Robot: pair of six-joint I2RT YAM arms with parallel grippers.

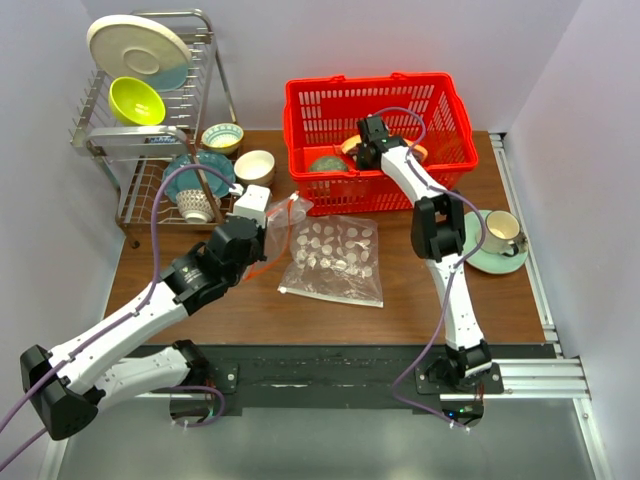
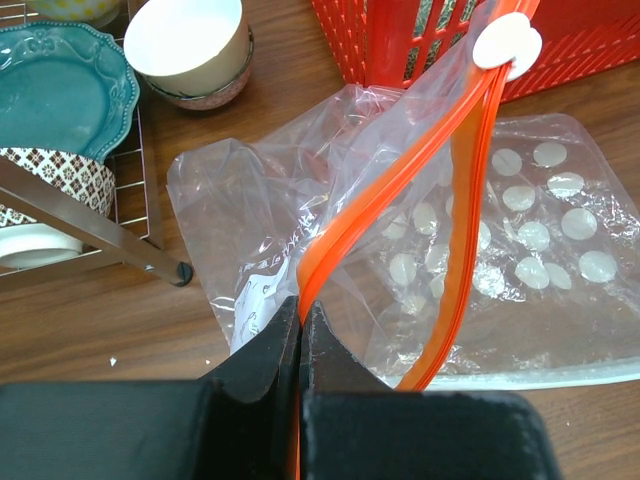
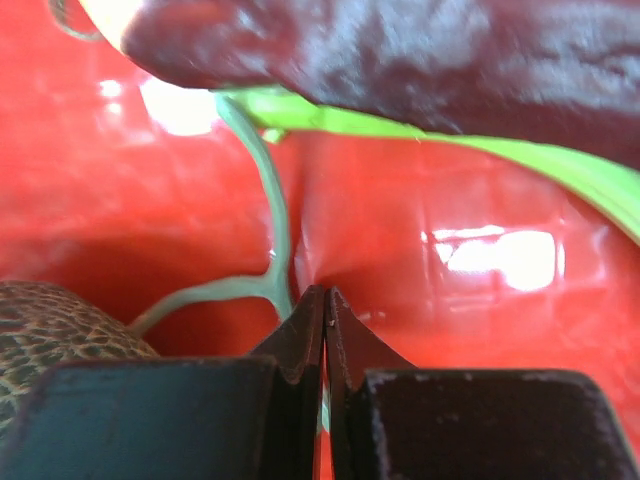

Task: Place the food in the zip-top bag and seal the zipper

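Observation:
A clear bag (image 2: 240, 190) with an orange zipper (image 2: 365, 215) stands mouth-up in the left wrist view, a white slider (image 2: 505, 45) at its top. My left gripper is shut on the orange zipper edge; the two zipper strips bow apart. Inside the red basket, my right gripper points at the floor, shut, with no food held between its fingers. A thin green stem (image 3: 270, 200) passes by its fingertips. Around it lie a dark purple glossy food item (image 3: 400, 65) and a brown-green netted item (image 3: 60, 345), cut off by the frame.
The red basket (image 1: 345, 195) stands at the back. Clear plastic with white dots (image 1: 335, 260) lies flat beside the orange-zip bag. Left is a dish rack (image 1: 140, 140) and a white bowl (image 1: 255, 167); right, a cup (image 1: 500, 232) on a green plate (image 1: 495, 262). The front table is bare.

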